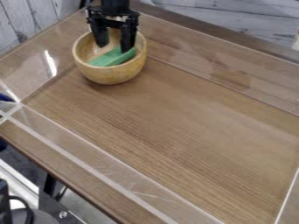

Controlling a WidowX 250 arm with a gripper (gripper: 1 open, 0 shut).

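Note:
A wooden bowl (108,73) sits near the top of the table, holding a green oblong object (114,56). My black gripper (114,42) reaches down from the top edge into the bowl, its fingers around the upper part of the bowl's inside, above the green object. Whether anything is between the fingers is hard to tell.
The wooden table (176,131) is clear across the middle and right. A pale plank wall is at the top right. Dark metal parts and a clear strip show at the lower left.

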